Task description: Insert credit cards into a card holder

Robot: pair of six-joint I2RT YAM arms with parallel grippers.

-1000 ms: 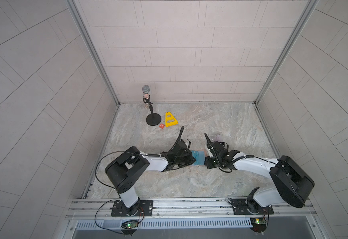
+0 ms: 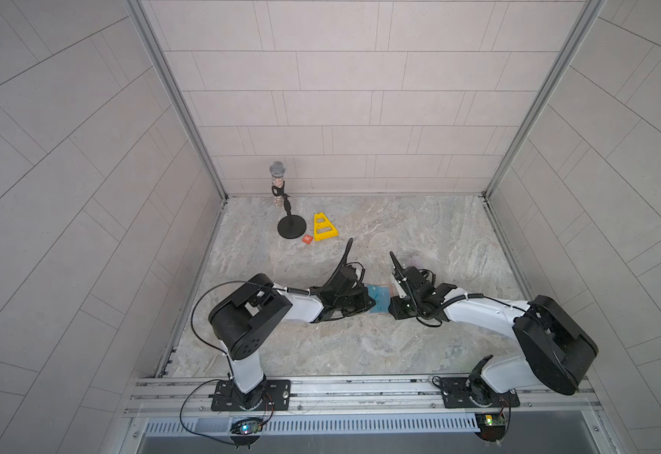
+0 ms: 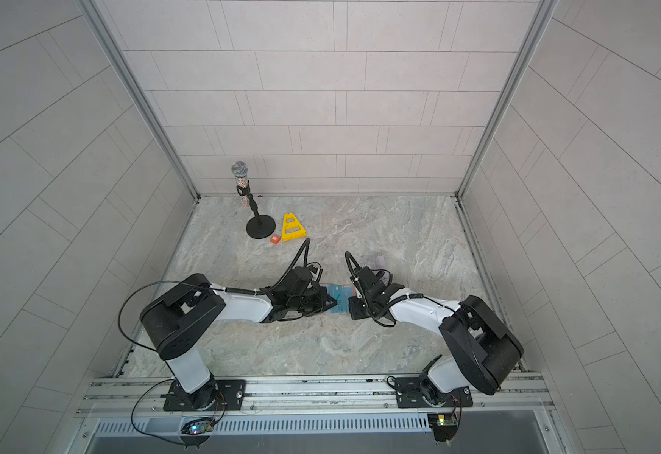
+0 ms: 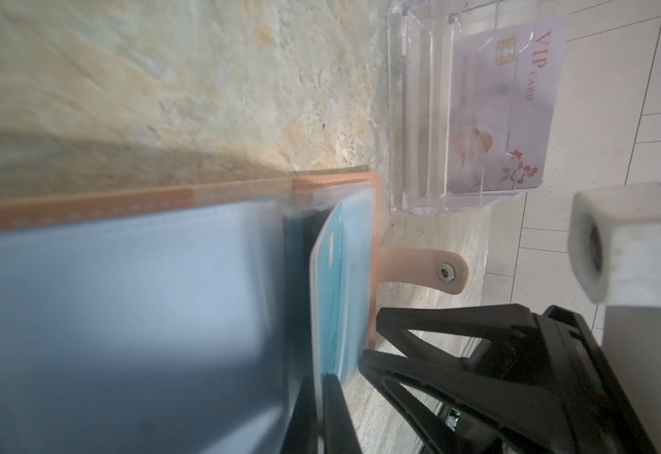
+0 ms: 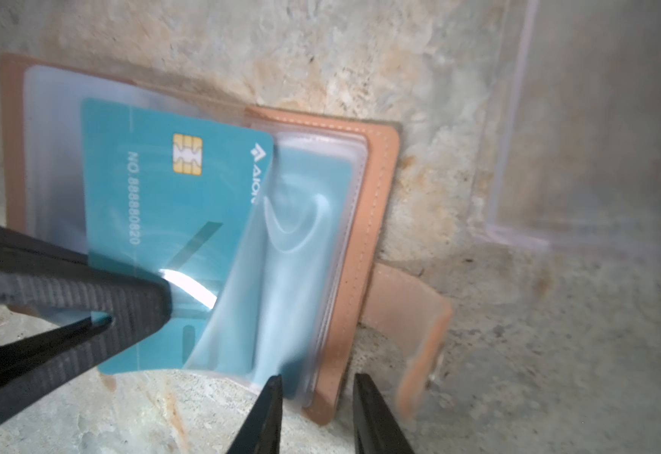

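The open card holder point(image 4: 133, 302) with clear sleeves and tan edging lies on the table; its snap strap point(image 5: 398, 310) sticks out. A teal card point(image 5: 171, 189) lies partly inside the right-hand sleeve. My left gripper is shut on the card's edge, seen end-on in the left wrist view; its finger also shows at the left of the right wrist view. My right gripper is part open at the holder's lower right edge, nothing visible between its fingertips.
A clear box point(image 4: 421, 106) holding a VIP card point(image 4: 501, 98) stands beyond the holder. A microphone stand point(image 2: 291, 225), yellow triangle point(image 2: 324, 233) and small red block point(image 2: 307, 240) sit at the back left. Both arms crowd the front middle.
My left gripper and arm have shifted slightly right and toward the back over the last second. The right arm looks almost still.
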